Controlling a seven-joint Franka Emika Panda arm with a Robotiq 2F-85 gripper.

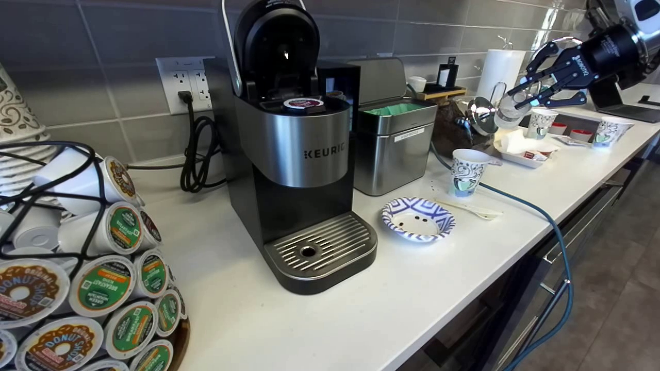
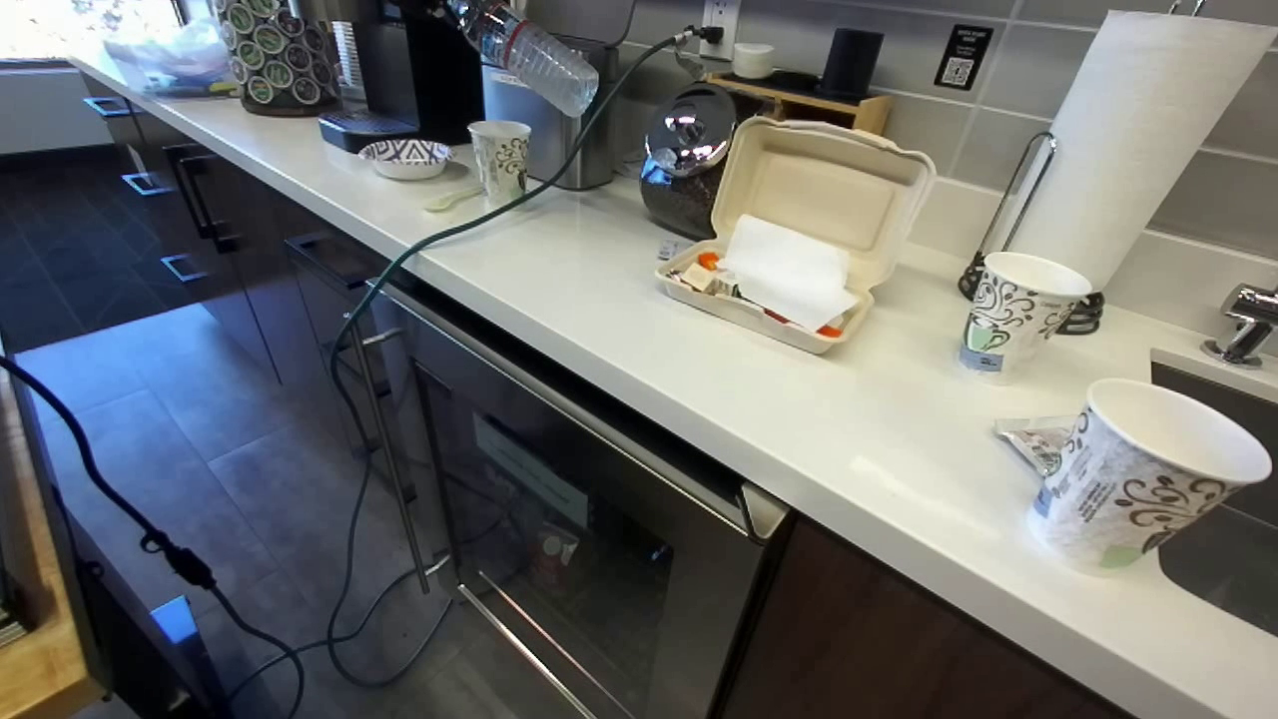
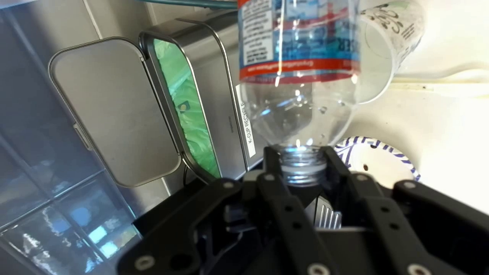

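Observation:
A clear plastic bottle [image 3: 298, 107] with a blue and red label is gripped at its neck; in the wrist view my gripper is shut on it, one finger on each side. Exterior view 1 has my gripper [image 1: 529, 94] at the upper right, holding the bottle [image 1: 511, 112] above the counter. From exterior view 2 the bottle [image 2: 536, 62] hangs tilted, its base down to the right, over the area of the paper cup [image 2: 500, 156]. The steel K-cup recycle bin [image 3: 215, 87] has its lid open and a green liner inside.
The coffee maker [image 1: 291, 148] stands with its head raised and a pod [image 1: 303, 104] at the top. Close by are a patterned bowl [image 1: 418, 234], a spoon [image 1: 476, 212] and a blue cable [image 1: 526, 205]. An open takeout box [image 2: 827, 192] sits farther along; the front counter is largely bare.

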